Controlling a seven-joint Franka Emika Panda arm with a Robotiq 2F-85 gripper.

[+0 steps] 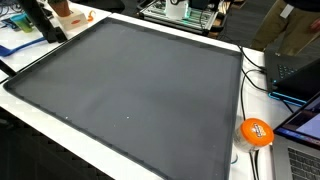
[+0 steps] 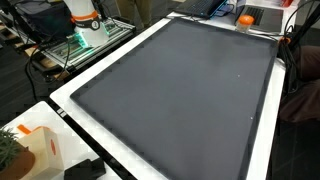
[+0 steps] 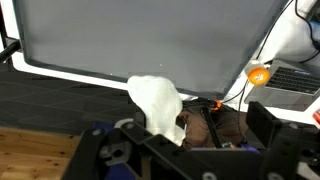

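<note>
In the wrist view my gripper stands open, its dark fingers [image 3: 265, 125] wide apart. Between the fingers, nearer the left one, appears a soft-looking white object [image 3: 157, 103]; whether it touches either finger I cannot tell. Beyond it lies the dark grey board [image 3: 150, 38] with a white border, its surface bare. Neither exterior view takes in the gripper; only the white lower part of the arm [image 1: 176, 10] shows at the top edge, and the arm's base [image 2: 88, 28] at the left.
A round orange-topped item [image 1: 254, 133] sits by the board's edge, close to a laptop [image 1: 295, 158] and a black cable. Across the board are a cardboard-coloured box [image 1: 68, 16] and a black block [image 1: 46, 25]. The board's whole middle is free.
</note>
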